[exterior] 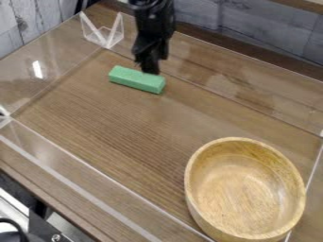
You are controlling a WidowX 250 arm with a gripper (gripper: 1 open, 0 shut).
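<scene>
A green rectangular block (136,79) lies flat on the wooden table, toward the upper middle. The dark robot gripper (145,59) hangs above and behind it, near the top of the view, apart from the block. Its fingers are small and dark here, so whether they are open or shut cannot be made out.
A round light-wood bowl (245,187) stands at the lower right. A clear plastic or wire object (101,28) is at the top left behind the arm. The middle and left of the wooden table (113,142) are bare.
</scene>
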